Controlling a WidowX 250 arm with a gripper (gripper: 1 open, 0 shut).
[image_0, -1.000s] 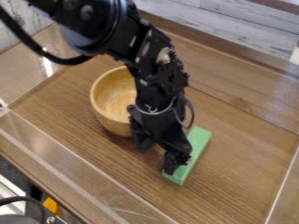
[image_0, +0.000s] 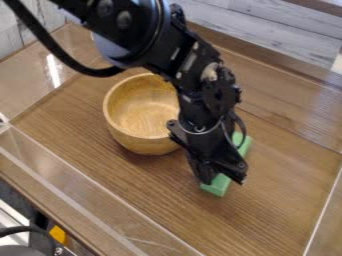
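My gripper (image_0: 214, 170) is low over a green rectangular block (image_0: 218, 187) on the wooden table, its fingers close together at the block's middle, covering much of it. Whether anything is between the fingertips is hard to see. A yellow-orange bowl (image_0: 134, 105) stands to the left of the gripper, partly behind the arm.
The wooden table (image_0: 114, 200) has free room at the front and right. A white plank wall (image_0: 267, 30) runs along the back, and clear edging borders the left and right sides.
The gripper has shifted right and its fingers have come closer together over the green block. The bowl is more exposed; the block has shifted a little to the right and back.
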